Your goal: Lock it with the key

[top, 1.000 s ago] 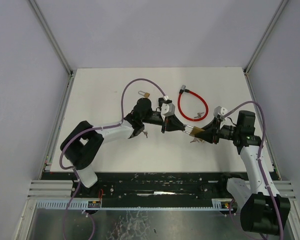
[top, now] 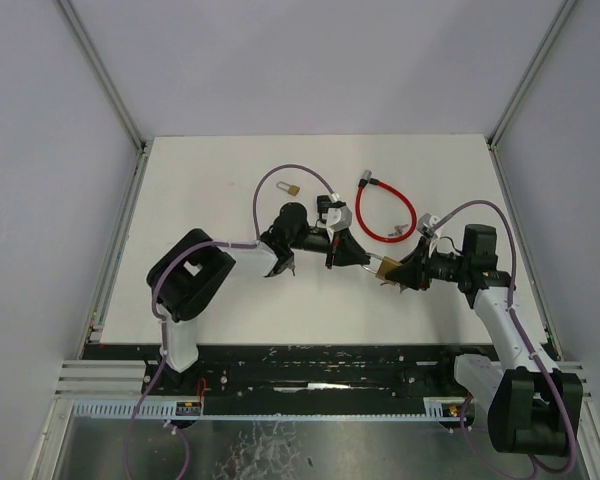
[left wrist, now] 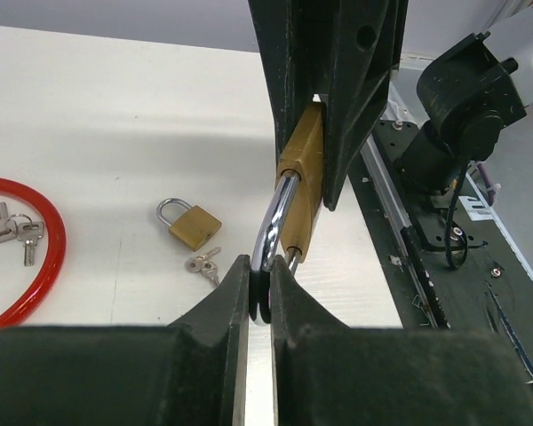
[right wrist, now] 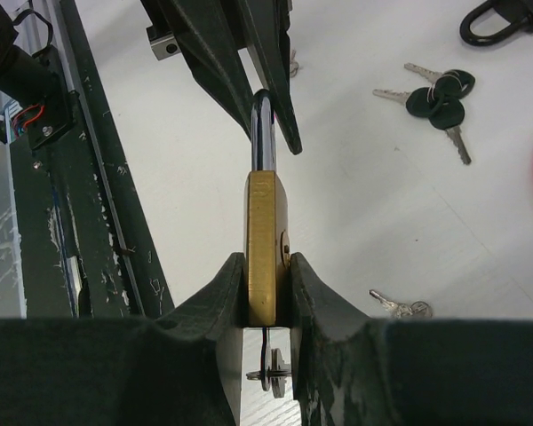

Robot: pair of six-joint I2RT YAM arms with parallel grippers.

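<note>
A brass padlock (right wrist: 263,248) hangs in the air between my two grippers. My left gripper is shut on the far end of its steel shackle (left wrist: 275,222). On either side of the brass body lie the fingers of my right gripper, close against it; whether they press on it cannot be told. In the right wrist view, small keys (right wrist: 272,373) show past the body, between these fingers; whether one sits in the keyhole is hidden. The top view shows the padlock (top: 389,269) tilted. How fully the shackle is seated is unclear.
A second brass padlock (left wrist: 195,228) lies at the back of the table, with loose keys (left wrist: 203,264) nearby. A red cable lock (top: 413,212) curves behind my right gripper. Black-headed keys (right wrist: 437,99) and another small key (right wrist: 400,304) lie flat. The front table is clear.
The left forearm has swung to the right, and the right wrist has shifted slightly toward the front. Between the grippers, the padlock has sunk slightly and tilted more.
</note>
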